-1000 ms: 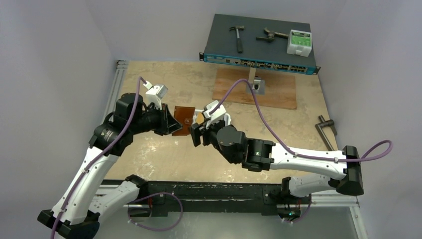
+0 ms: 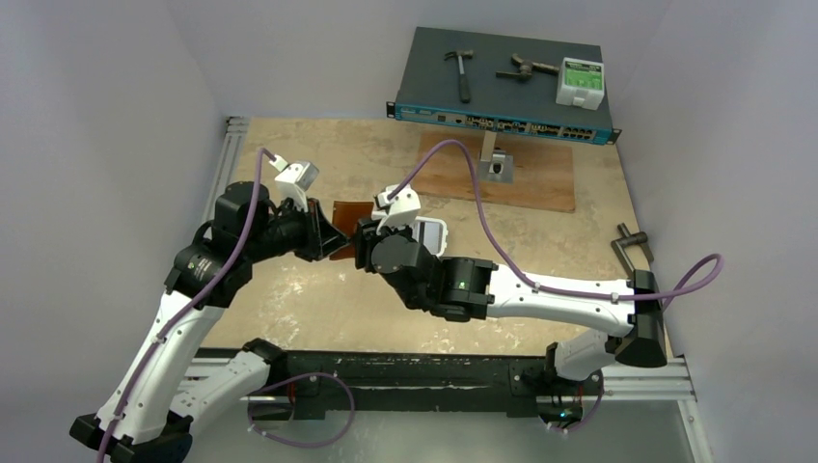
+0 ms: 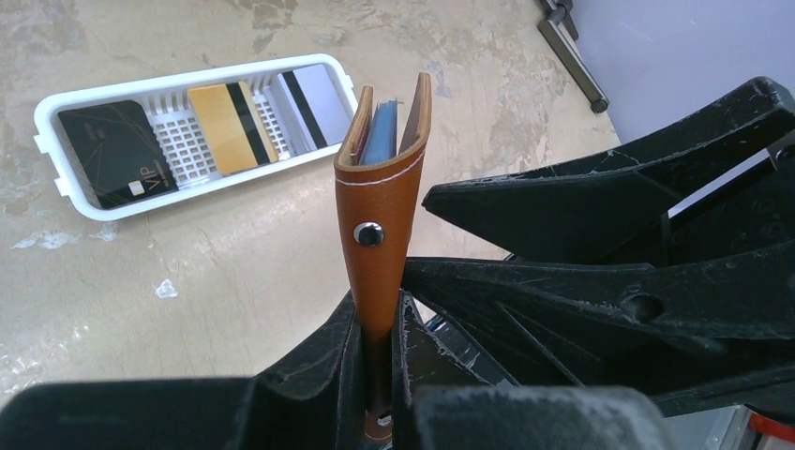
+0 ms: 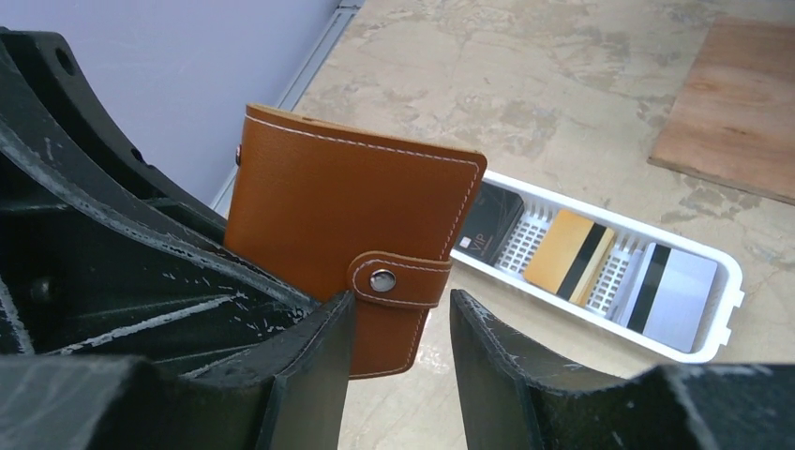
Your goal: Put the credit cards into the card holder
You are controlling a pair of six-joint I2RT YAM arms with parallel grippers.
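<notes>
The brown leather card holder [image 3: 377, 206] stands upright in my left gripper, which is shut on it; a blue card edge [image 3: 381, 131] shows in its opening. In the right wrist view its strap with a snap [image 4: 399, 277] faces my right gripper, which is part open around the holder's near face, at the strap. The white basket [image 3: 187, 192] on the table holds black cards [image 3: 111, 150], yellow cards [image 3: 221, 127] and silver cards [image 3: 319, 103].
A wooden board [image 2: 550, 183] and a metal stand lie at the back, below a dark rack device [image 2: 434, 87] with hammers and a white box. A metal tool [image 2: 622, 251] lies at the right edge. The front of the table is mostly clear.
My right gripper has moved left to the holder, now hiding part of it in the top view. My left gripper, holding the holder, has shifted slightly left.
</notes>
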